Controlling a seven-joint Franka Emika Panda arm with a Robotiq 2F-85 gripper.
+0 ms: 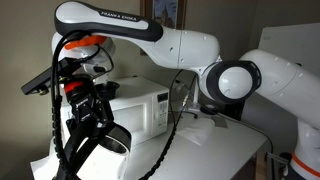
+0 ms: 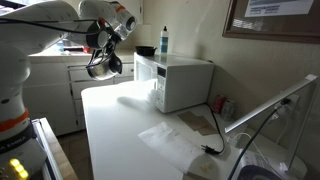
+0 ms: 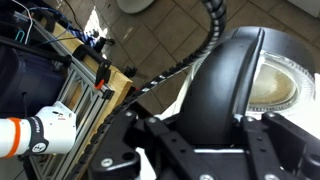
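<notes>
My gripper (image 1: 88, 128) points downward at the left in exterior view 1, right by a pale, shiny pot (image 1: 110, 160) with a dark rim. In exterior view 2 the same pot (image 2: 103, 67) appears tilted, close under the wrist at the table's far left end. From the wrist, a broad black curved part (image 3: 218, 85) reaches from the fingers across the pot (image 3: 275, 85), whose round opening is light inside. The fingers are shut; that black part hides the fingertips, so what lies between them does not show. Whether the pot touches the table is unclear.
A white microwave (image 2: 182, 84) stands along the wall, with a black pan (image 2: 145, 50) on top. Papers (image 2: 170, 141) and a cable lie toward the near right. Much of the white table (image 2: 125, 130) is bare. Tiled floor (image 3: 155, 45) shows past the pot.
</notes>
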